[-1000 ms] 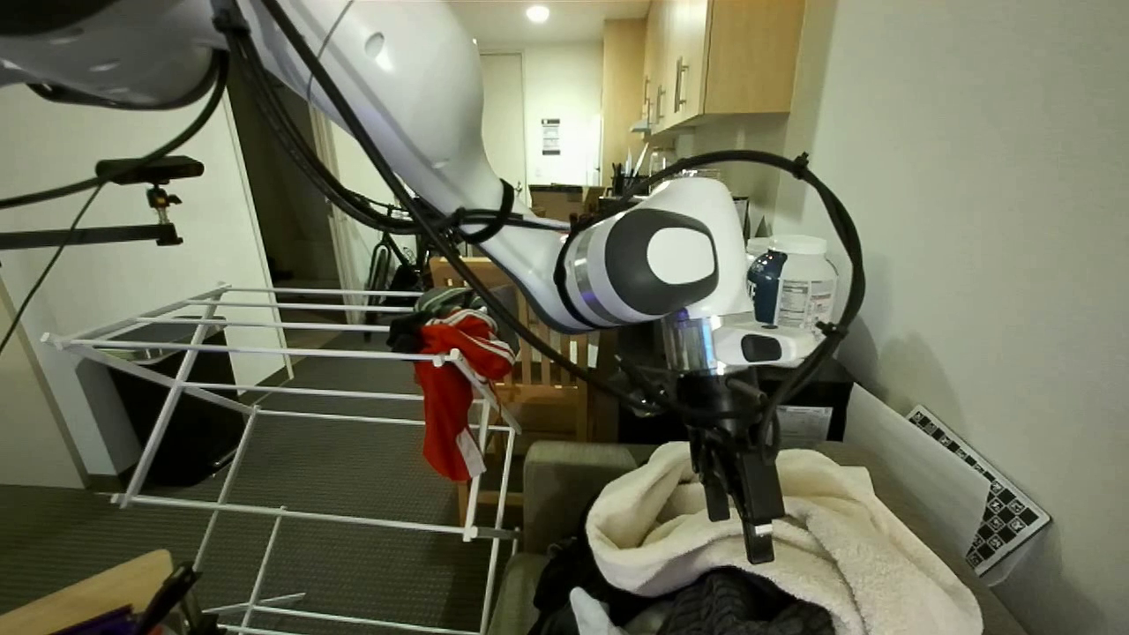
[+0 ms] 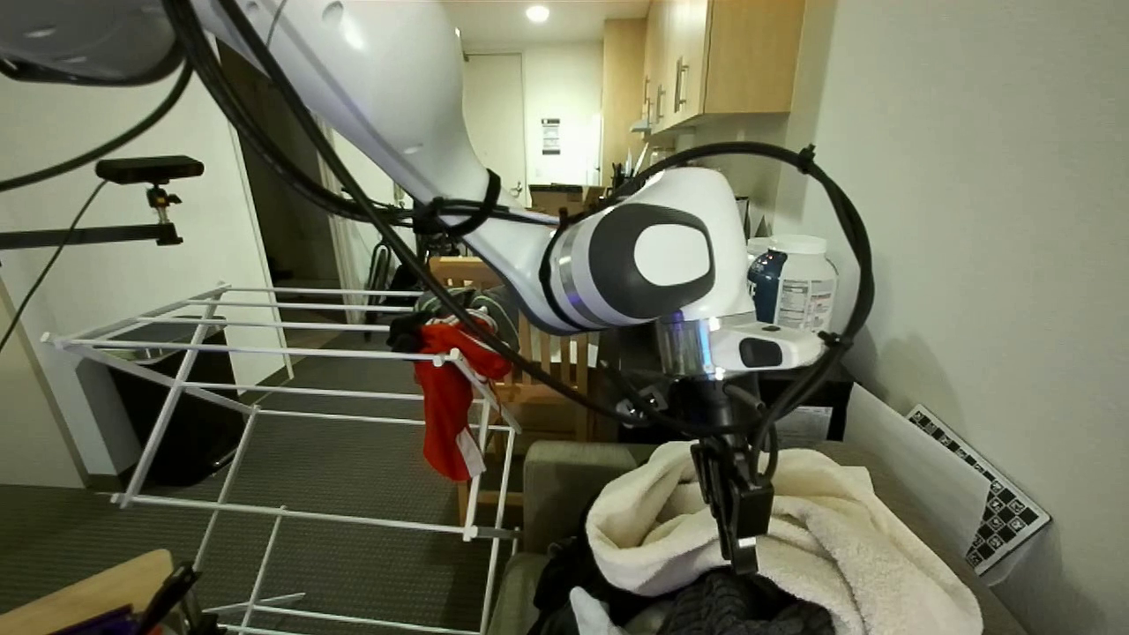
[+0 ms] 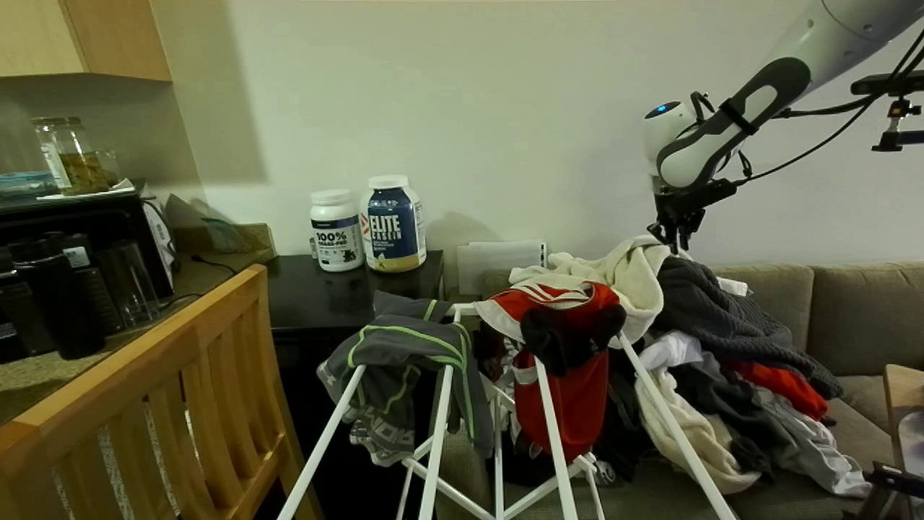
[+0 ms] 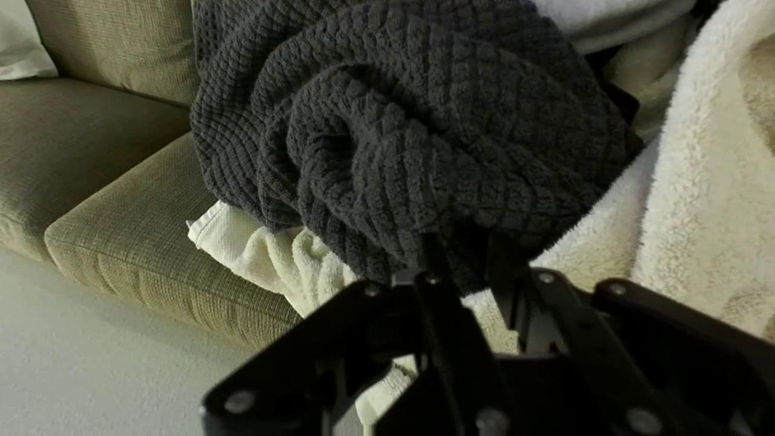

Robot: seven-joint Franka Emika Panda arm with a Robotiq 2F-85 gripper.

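My gripper is partly open, its two fingertips a short way apart in the wrist view. They are over the edge of a dark grey waffle-knit cloth, and contact with it cannot be made out. Nothing is clearly held. In exterior view 1 the gripper points down in front of a cream fleece blanket, above the dark cloth. From exterior view 2, the gripper hangs by the top of the heap, near where the blanket meets the grey cloth.
A white drying rack stands beside the couch, with a red garment and a grey garment with green lines hung on it. Two tubs stand on a black cabinet. A wooden chair is nearby.
My gripper has turned and shifted slightly left in exterior view 1, and its fingers look closer together there. The blanket and the clothes on the rack look unchanged.
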